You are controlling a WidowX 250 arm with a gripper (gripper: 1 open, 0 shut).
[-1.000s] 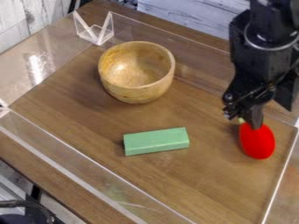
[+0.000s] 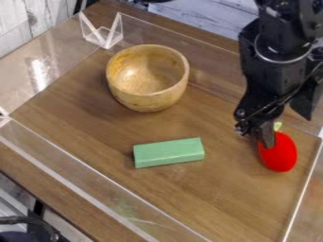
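Observation:
The black robot gripper (image 2: 259, 128) reaches down from the upper right, open, its tips just above and left of a red oval object (image 2: 278, 155) with a green top, on the wooden board at the right. A green rectangular block (image 2: 168, 153) lies flat at the centre-lower left. Whether anything is between the fingers is hard to see, as the tips overlap the red object's upper end.
A wooden bowl (image 2: 147, 85) sits at the upper left. A small clear wire-like holder (image 2: 101, 33) stands at the top left corner. The middle and lower part of the board (image 2: 139, 203) is mostly clear.
The gripper has shifted slightly, moving a little down and left at its tips over the red object. The bowl, block and red object look unmoved.

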